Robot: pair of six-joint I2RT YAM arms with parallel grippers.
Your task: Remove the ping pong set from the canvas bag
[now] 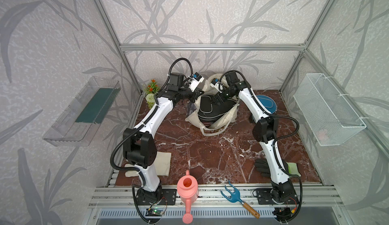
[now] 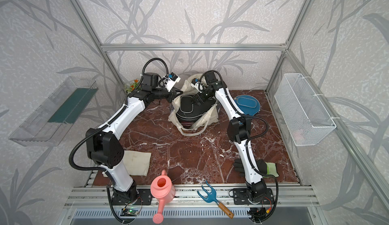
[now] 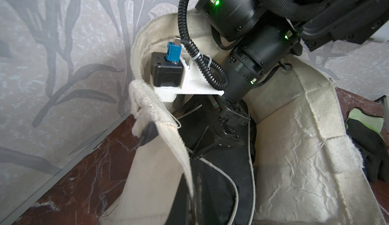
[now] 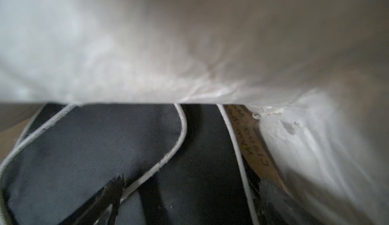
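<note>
The canvas bag (image 1: 214, 131), cream and wide-mouthed, stands open towards the back of the table. Inside it lies the ping pong set, a black case (image 1: 218, 112) with pale piping. My left gripper is shut on the bag's left rim, the thin cloth running between its fingers. Reaching into the mouth, my right gripper is open over the case; one finger (image 4: 103, 200) shows against the black fabric and the other near its right piping. Nothing is held between them. In the right wrist view, pale canvas hides the upper half.
A blue round case (image 2: 247, 104) lies to the right of the bag. Flowers (image 1: 151, 88) stand behind the left arm. A folded cloth (image 1: 162, 164) and a glove (image 1: 265, 167) lie near the front corners. A pink watering can and a blue garden fork lie at the middle front of the table.
</note>
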